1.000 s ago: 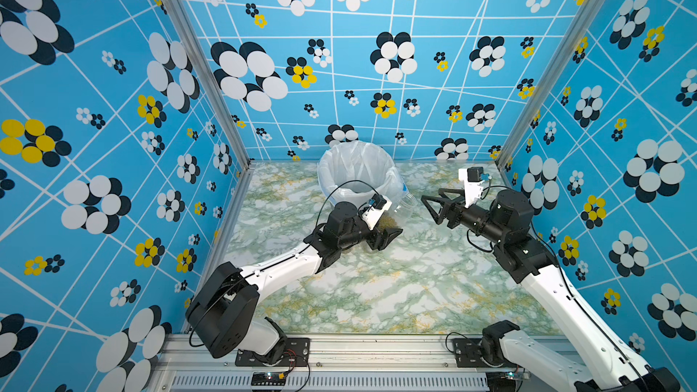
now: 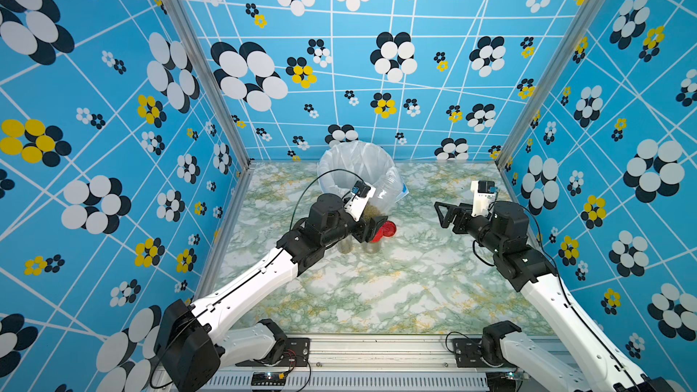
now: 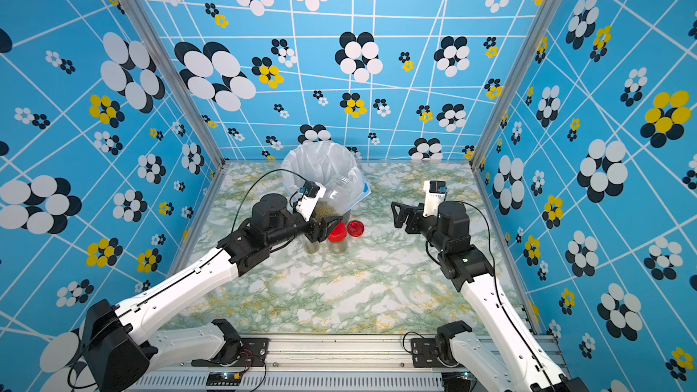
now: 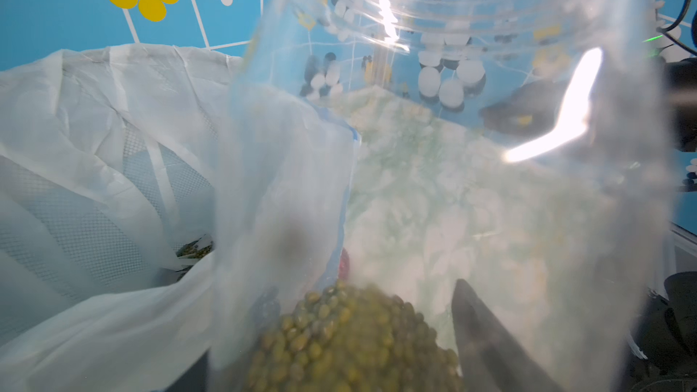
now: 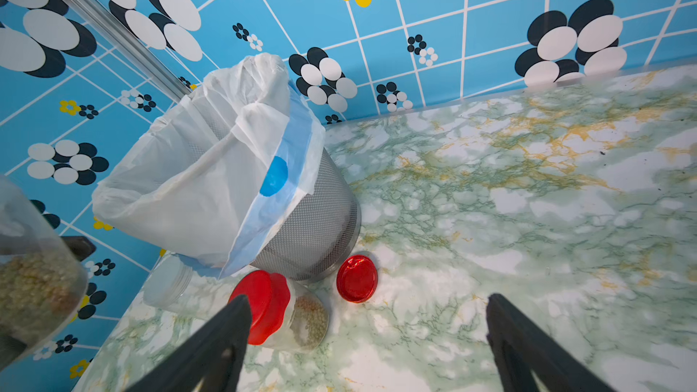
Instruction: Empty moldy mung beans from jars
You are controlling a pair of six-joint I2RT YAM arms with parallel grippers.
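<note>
My left gripper (image 2: 376, 228) is shut on a clear open-topped jar (image 4: 450, 174) with green mung beans (image 4: 348, 341) in its lower part. The jar is held upright or nearly so, above the table beside the bin (image 5: 308, 236), which has a white plastic liner (image 5: 210, 167). A few dark bits show inside the liner. Below stands a second jar with a red lid (image 5: 261, 305) and pale beans in it. A loose red lid (image 5: 357, 278) lies by the bin's base. My right gripper is open and empty, off to the right.
Another clear jar (image 5: 167, 281), without a visible lid, stands left of the red-lidded one. The marble-patterned table (image 5: 508, 210) is bare on the right and toward the front. Blue patterned walls enclose the area.
My left gripper has moved left with the jar, bringing the red lids into view beneath it. My right arm has drawn back slightly to the right, its fingers still open.
</note>
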